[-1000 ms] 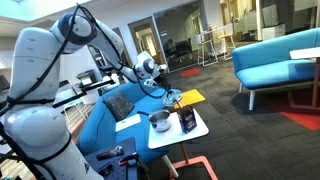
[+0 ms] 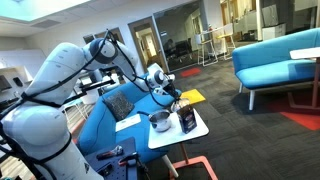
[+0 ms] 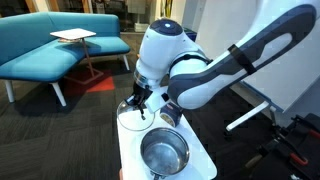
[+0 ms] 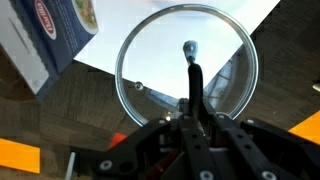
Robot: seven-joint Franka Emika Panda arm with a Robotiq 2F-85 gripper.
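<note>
A clear glass lid (image 4: 140, 88) with a steel rim fills the middle of the wrist view, over the white table's edge. My gripper appears shut on the lid's knob, with dark fingers meeting at its centre. In exterior view 2 the lid (image 3: 136, 118) hangs just below the gripper (image 3: 146, 103), at the table's far side. A steel pot (image 3: 165, 153) stands on the white table (image 3: 196, 158), nearer that camera; exterior view 1 shows the pot (image 2: 160, 121) left of the lid. Whether the lid touches the table is hard to tell.
A dark printed box (image 2: 187, 118) stands on the table close to the lid; in the wrist view the box (image 4: 45, 40) fills the upper left. A blue sofa (image 2: 95, 125) runs behind the table. Open carpet (image 2: 250, 140) lies to the right.
Over the last second the arm has come lower and somewhat to the right in exterior view 1, bringing its gripper closer to the table. Pot and box have stayed where they were.
</note>
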